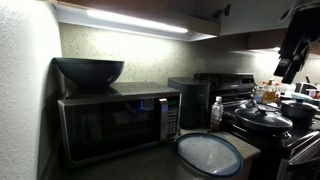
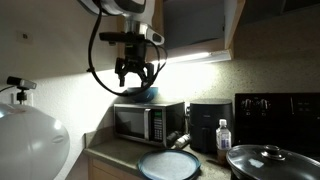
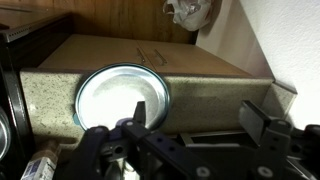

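My gripper (image 2: 131, 78) hangs high above the counter, its fingers apart and empty. From above, the wrist view shows its two dark fingers (image 3: 252, 120) spread wide, with nothing between them. A round container with a pale top and blue-grey rim (image 1: 209, 155) stands at the counter's front edge, well below the gripper. Behind it is the microwave (image 2: 148, 122), door shut, with a large dark bowl (image 1: 89, 72) on top. A clear bottle with a pale label (image 2: 223, 140) stands beside a dark bin-like appliance (image 2: 205, 122).
A lidded pan (image 1: 263, 118) and a dark pot (image 1: 299, 109) sit on the stove at the right. Overhead cabinets (image 2: 187, 35) hang close to the arm. A loose cable (image 2: 92, 60) loops around the gripper.
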